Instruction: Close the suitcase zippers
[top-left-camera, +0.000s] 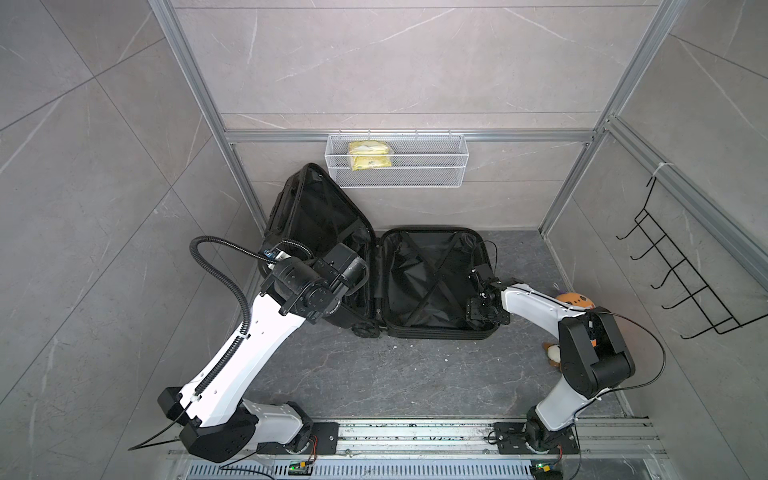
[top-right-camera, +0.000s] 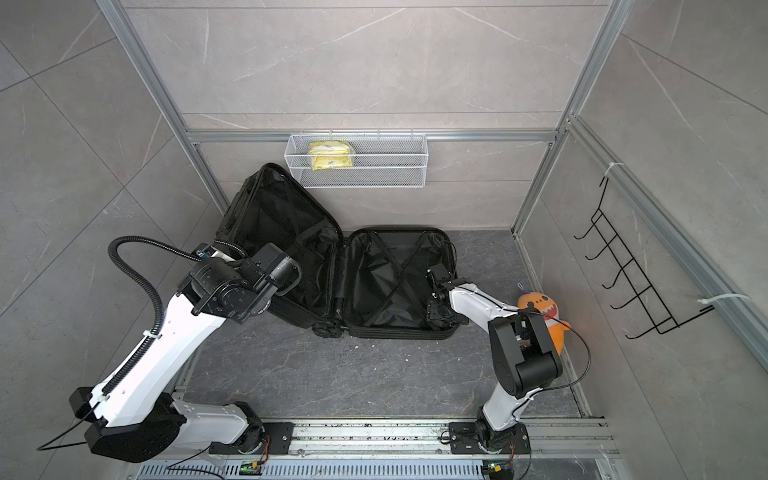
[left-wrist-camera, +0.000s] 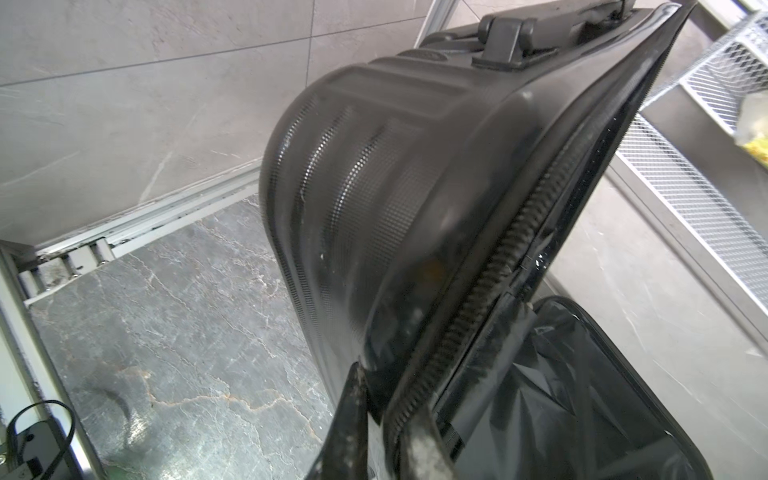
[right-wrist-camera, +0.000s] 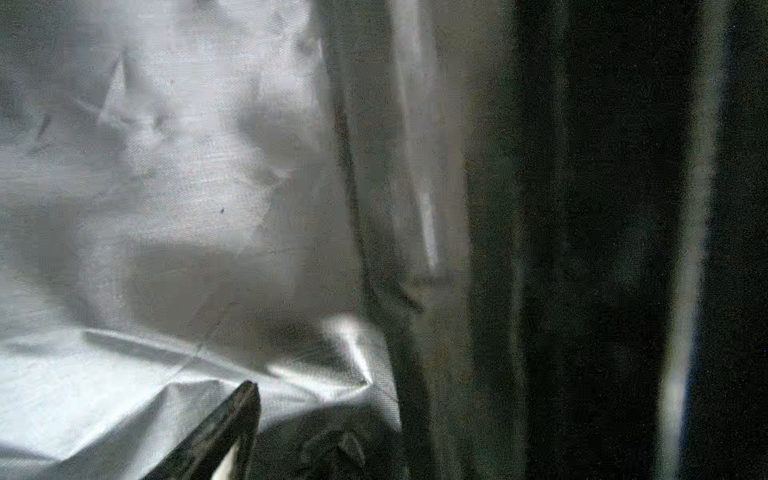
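Note:
The black suitcase lies open, its left half (top-left-camera: 320, 200) raised and tilted, its right half (top-left-camera: 424, 272) flat with lining and straps showing. My left gripper is shut on the zippered rim of the raised half, the zipper (left-wrist-camera: 512, 240) running up from the fingers. My right gripper (top-left-camera: 480, 296) is inside the flat half at its right side, against it; one finger (right-wrist-camera: 208, 436) shows over shiny lining in the right wrist view, and how far it is open is unclear.
A wire basket (top-left-camera: 424, 160) with a yellow package hangs on the back wall, and a hook rack (top-left-camera: 696, 296) on the right wall. An orange plush toy lies beside the right arm. The floor (top-left-camera: 416, 376) in front of the suitcase is clear.

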